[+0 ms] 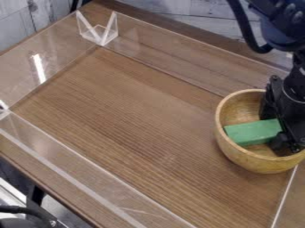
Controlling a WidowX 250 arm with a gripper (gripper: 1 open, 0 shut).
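A yellow-orange bowl [238,157] sits at the right side of the wooden table, with a green block [249,133] lying inside it. My black gripper [276,129] reaches down into the bowl from the upper right, at the block's right end. Its fingers are dark and partly hidden by the bowl and one another, so I cannot make out how far apart they are or whether they touch the block.
A clear plastic holder [98,28] stands at the back left. The middle and front of the table [119,116] are bare wood. A white-grey wall runs along the back, and dark cables lie at the lower left.
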